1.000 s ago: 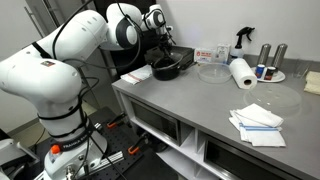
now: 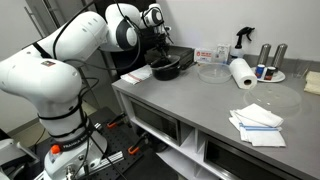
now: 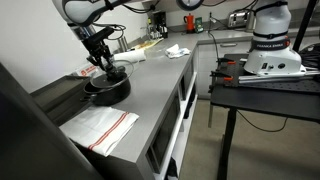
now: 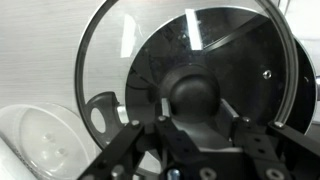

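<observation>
A clear glass lid [image 4: 110,45] with a metal rim and a round dark knob [image 4: 193,88] fills much of the wrist view. My gripper is shut on that knob. Under the glass is a black pot [image 3: 108,93], its loop handle [image 4: 100,114] showing through the lid. In the wrist view the lid's rim sits off to the left of the pot's, so the two do not line up. Exterior view 2 has the lid above the pot's mouth, and whether they touch is hard to tell. The same pot [image 2: 168,71] stands at the counter's far end.
A clear bowl [image 2: 213,73] and a paper towel roll [image 2: 242,73] are right of the pot. Close beside the pot lies a striped towel [image 3: 102,130]. White cloths [image 2: 257,122] lie at the near right; mid-counter is clear.
In exterior view 1 the wrist has shifted slightly left above the pot. The pot appears to stay in place.
</observation>
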